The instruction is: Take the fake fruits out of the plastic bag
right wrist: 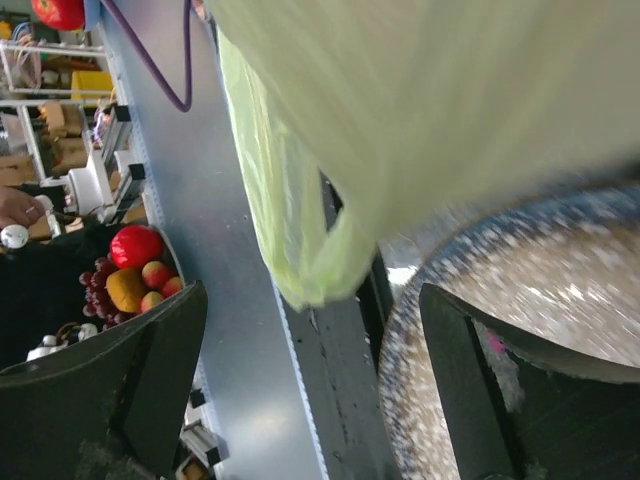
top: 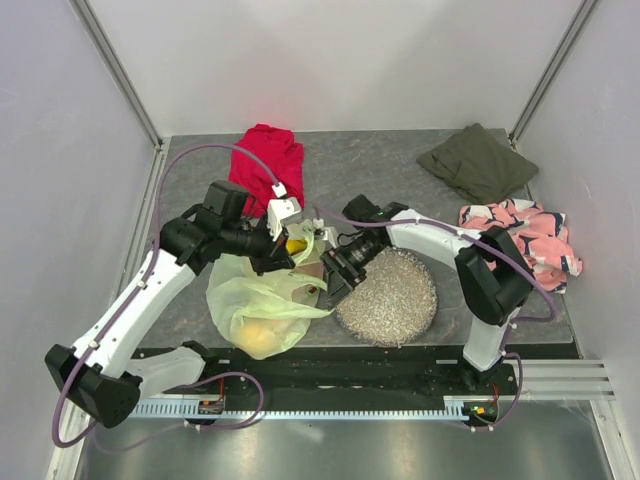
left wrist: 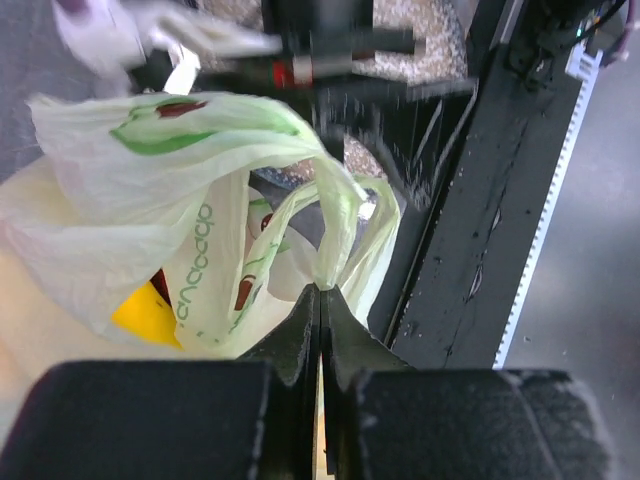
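The pale green plastic bag [top: 235,300] lies on the left-centre of the table. A yellow fruit [left wrist: 150,316] shows in the bag's mouth in the left wrist view, and orange-toned shapes show faintly through the plastic from above. My left gripper is shut, with a gathered bag handle running into its fingertips. From the right, my right gripper [top: 342,274] reaches to the bag's handle side, over the plate's left edge. Its fingers [right wrist: 520,380] stand wide apart in the right wrist view, and a fold of the bag [right wrist: 320,265] hangs ahead, between them in sight; contact cannot be judged.
A round speckled plate [top: 395,300] lies right of the bag. Behind are a red cloth [top: 272,160] and a dark green cloth [top: 480,165]; a pink patterned cloth [top: 530,240] is at the right. The back middle of the table is clear. Other fruit [right wrist: 137,247] is off the table.
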